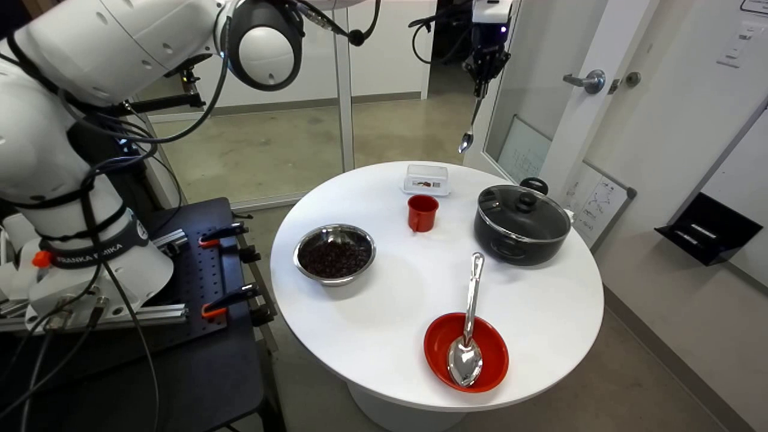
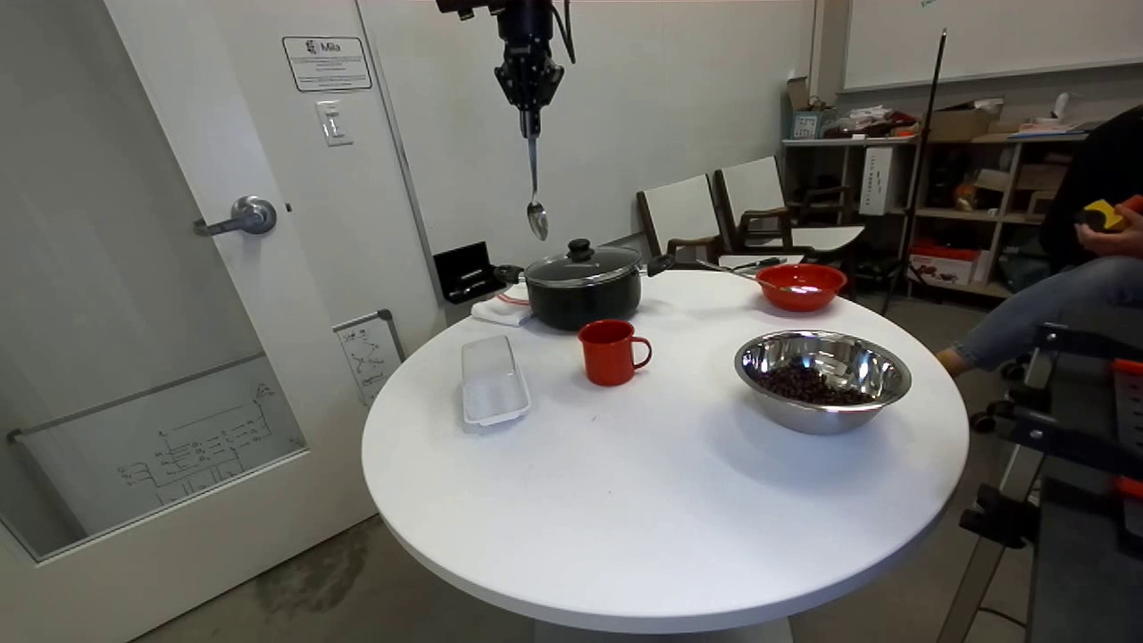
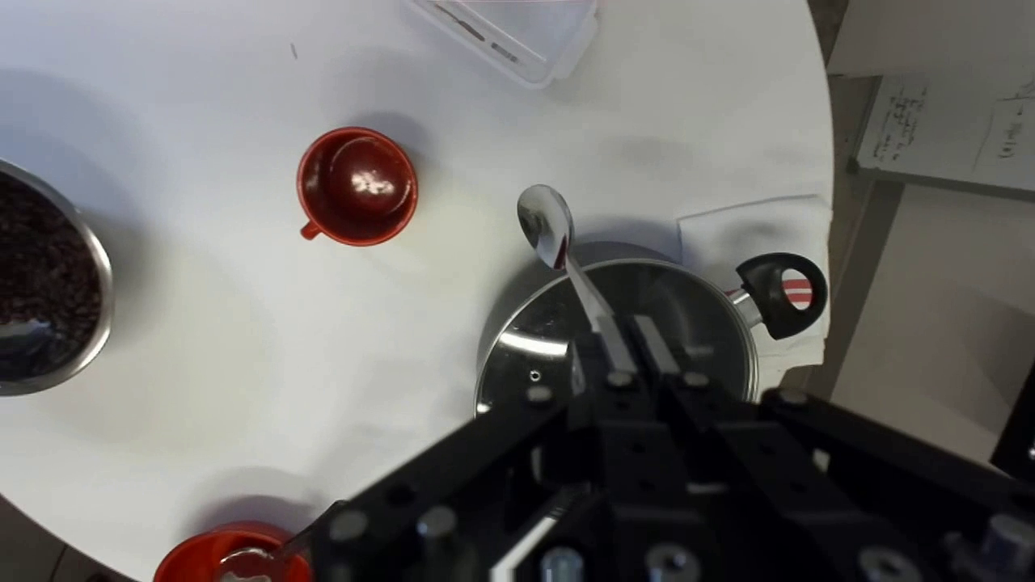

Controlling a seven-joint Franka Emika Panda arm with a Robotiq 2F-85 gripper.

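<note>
My gripper (image 2: 530,130) is shut on the handle end of a small metal spoon (image 2: 538,220), which hangs bowl-down in the air. In the wrist view the spoon (image 3: 545,225) reaches past the edge of the lidded black pot (image 3: 514,360), well above it. The red mug (image 1: 422,213) stands upright on the white table, left of the pot in exterior view 1. A steel bowl (image 1: 306,267) of dark beans sits at the table's left side. Across the red bowl (image 1: 497,360) lies a large metal spoon (image 1: 471,302).
Behind the mug is a clear plastic box (image 1: 426,179). A white cloth (image 3: 713,233) lies beside the pot, partly under its handle. The round table's centre (image 1: 389,302) is bare. A door (image 1: 612,43) stands close behind the table.
</note>
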